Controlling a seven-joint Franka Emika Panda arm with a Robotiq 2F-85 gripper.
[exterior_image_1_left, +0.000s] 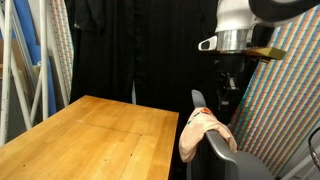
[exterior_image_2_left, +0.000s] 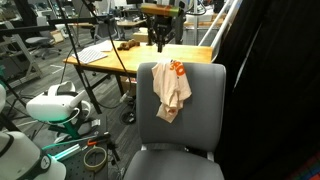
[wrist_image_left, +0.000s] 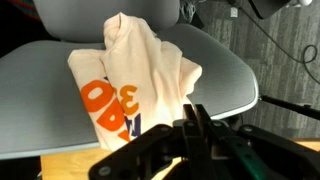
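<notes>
A pale pink cloth (wrist_image_left: 145, 75) with orange-red markings is draped over the top of a grey chair's backrest (exterior_image_2_left: 205, 95). In exterior view 2 the cloth (exterior_image_2_left: 170, 92) hangs down the front of that backrest. My gripper (exterior_image_1_left: 226, 92) is above and beside the draped cloth (exterior_image_1_left: 201, 130), apart from it in both exterior views. In the wrist view the dark fingers of my gripper point toward the cloth's edge and look close together. Nothing clearly shows between them, and their exact gap is hard to make out.
A bare wooden table (exterior_image_1_left: 90, 135) stands beside the chair, its top clear in exterior view 1. Black curtains (exterior_image_1_left: 150, 50) hang behind. The chair's seat (exterior_image_2_left: 172, 165) is empty.
</notes>
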